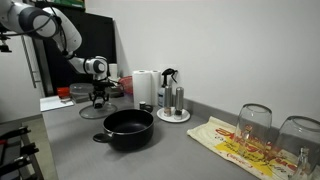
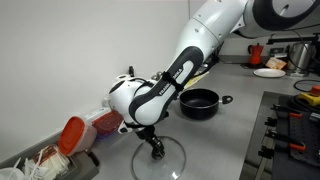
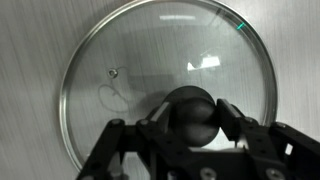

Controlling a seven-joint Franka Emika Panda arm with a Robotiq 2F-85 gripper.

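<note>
A round glass lid [image 3: 120, 75] with a metal rim and a dark knob [image 3: 192, 128] fills much of the wrist view. My gripper is shut on that knob, one finger on either side of it. Exterior view 2 has the lid [image 2: 168, 165] near its lower edge, with the gripper [image 2: 157, 150] above its middle. Whether its rim touches the table cannot be told. A black pan [image 1: 128, 128] stands without a cover on the grey table, nearer the camera than the lid [image 1: 90, 111] in exterior view 1.
A paper towel roll [image 1: 146, 88] and a white plate [image 1: 172, 115] with bottles and grinders stand along the wall. Two glass jars [image 1: 253, 122] rest on a printed cloth [image 1: 228, 145]. A red container [image 2: 76, 135] lies left of the arm. Bare table surrounds the pan.
</note>
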